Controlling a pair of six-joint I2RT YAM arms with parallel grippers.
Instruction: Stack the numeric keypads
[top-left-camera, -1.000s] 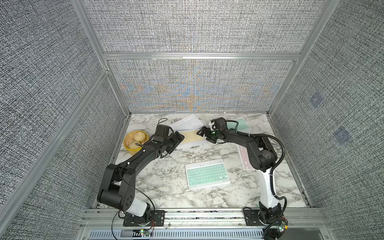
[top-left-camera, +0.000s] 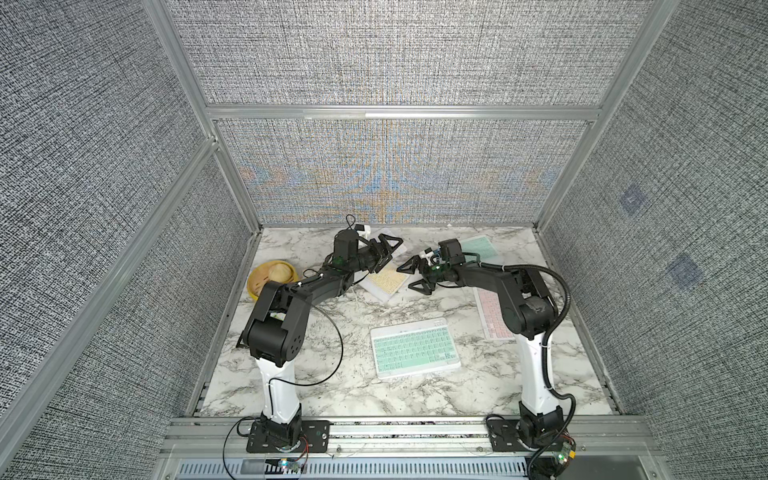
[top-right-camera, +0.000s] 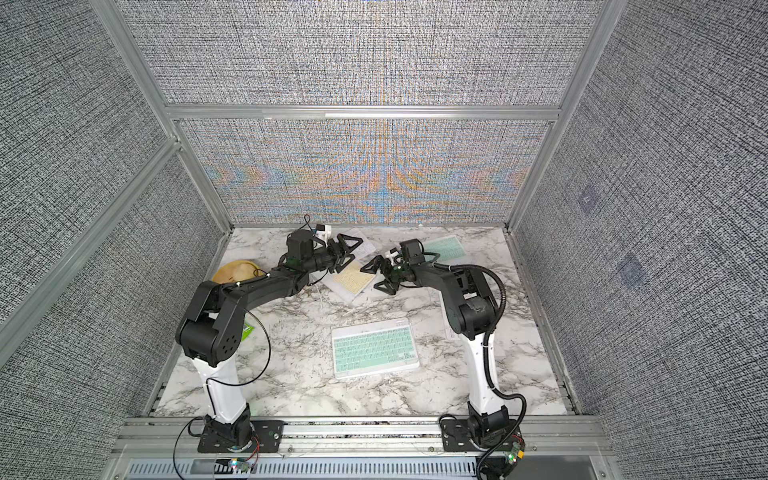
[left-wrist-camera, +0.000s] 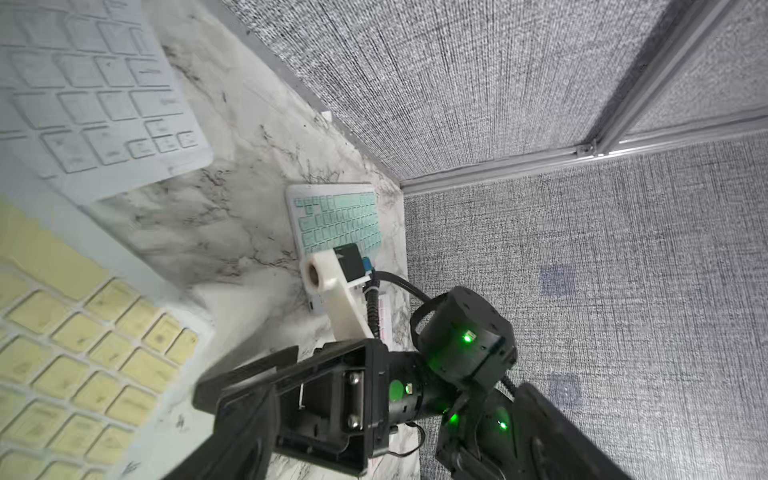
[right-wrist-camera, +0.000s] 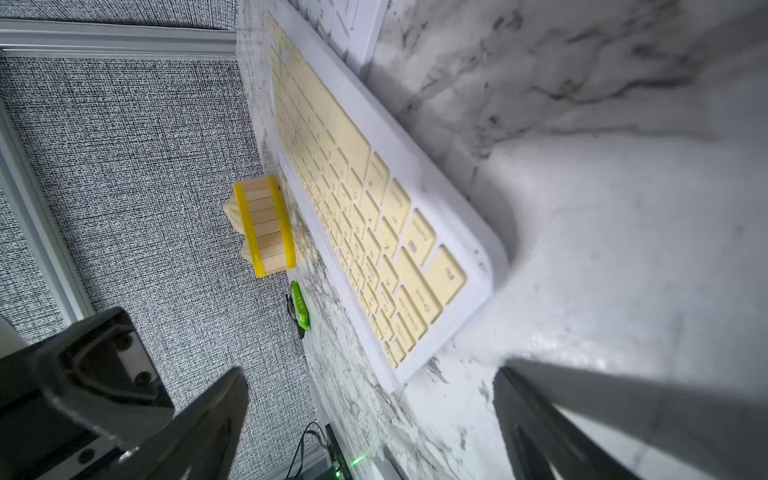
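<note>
A yellow-keyed keyboard (right-wrist-camera: 344, 184) lies at the back middle of the table, beside a white keyboard (left-wrist-camera: 96, 88). Both grippers are over it from either side. My left gripper (top-left-camera: 390, 250) is raised above its upper part, open and empty. My right gripper (top-left-camera: 412, 276) stands open at its right, low by the table, nothing between its fingers. A mint keyboard (top-left-camera: 413, 349) lies at the front middle. Another mint keyboard (left-wrist-camera: 340, 216) lies at the back right, and a pink keyboard (top-left-camera: 494, 320) lies below it, partly hidden by the right arm.
A yellow steamer (top-left-camera: 257, 280) with buns sits at the back left. A green item (right-wrist-camera: 299, 305) lies near it. The marble table (top-left-camera: 328, 376) has free room around the front keyboard. Walls enclose the sides and back.
Both grippers have opened. The left one moved up and to the right. The yellow keyboard now lies turned from how it was a second ago.
</note>
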